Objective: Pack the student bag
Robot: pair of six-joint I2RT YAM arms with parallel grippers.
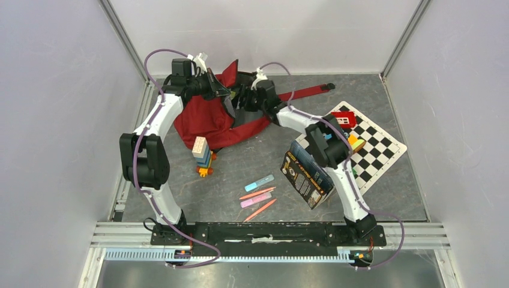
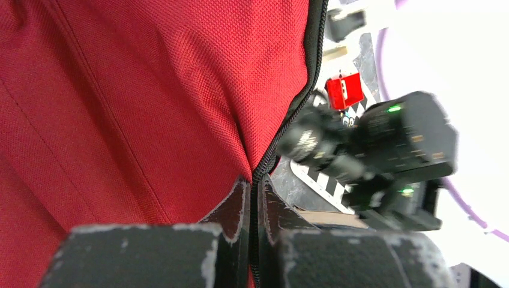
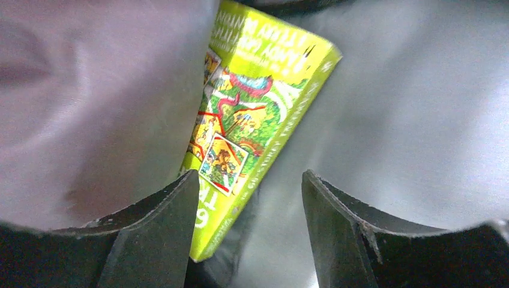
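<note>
The red bag (image 1: 204, 118) lies at the back left of the table, its mouth facing right. My left gripper is shut on the bag's zipped edge (image 2: 276, 138), holding the mouth up. Inside the bag, against its grey lining (image 3: 384, 126), lies a green book (image 3: 252, 114); the bag's wall covers its left part. My right gripper stands open at the mouth, with free space between its fingers and the book beyond them. In the top view only a sliver of the green book (image 1: 233, 94) shows between the two grippers.
A block tower on wheels (image 1: 203, 156) stands before the bag. Pens and markers (image 1: 258, 198) lie at the front. A dark box (image 1: 306, 177) and a chessboard (image 1: 381, 150) with a red toy (image 1: 345, 119) fill the right side.
</note>
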